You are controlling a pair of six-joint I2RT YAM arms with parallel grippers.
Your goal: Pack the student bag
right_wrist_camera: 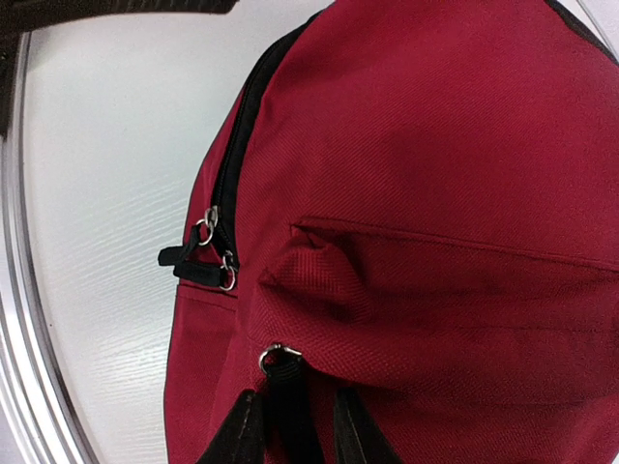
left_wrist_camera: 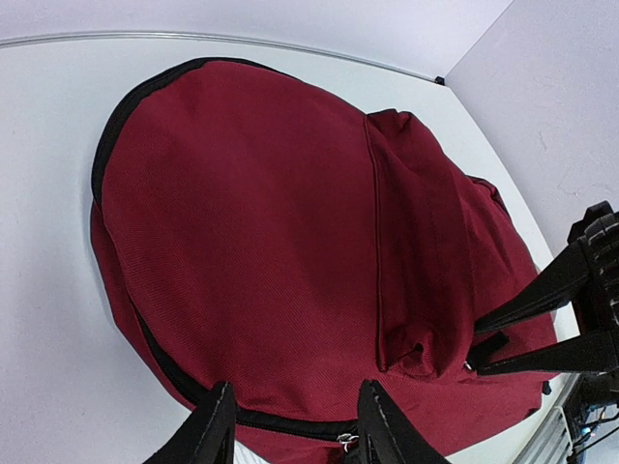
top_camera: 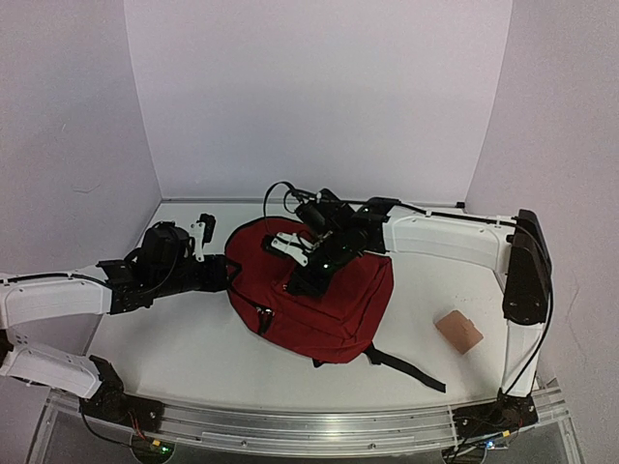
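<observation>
The red student bag (top_camera: 319,324) lies on the white table, its front pocket fabric bunched near one end of the pocket seam. A black pocket zipper pull (right_wrist_camera: 288,391) on a metal ring stands between the fingers of my right gripper, which is open with a gap on both sides of it. My left gripper is open over the bag's left edge, nothing held between its fingers. Two main zipper pulls (right_wrist_camera: 198,266) hang together at the bag's side. The bag's inside is hidden.
A small brown piece (top_camera: 459,331), perhaps cardboard, lies at the right of the table. The bag's black strap (top_camera: 406,369) stretches toward the front right. A metal rail (top_camera: 309,430) runs along the front edge. Table space left of the bag is bare.
</observation>
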